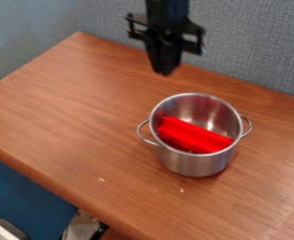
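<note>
A steel pot [196,164] with two side handles stands on the right half of the wooden table. Inside it lie red objects [198,139], long and bright. My dark gripper [165,58] hangs above and behind the pot, near the top of the view, clear of it. Its finger state is hard to make out against the dark body.
The table's left part is bare. A grey fabric wall runs along the back. Beyond the table's near left edge are a blue floor area and some pale objects at the bottom corner.
</note>
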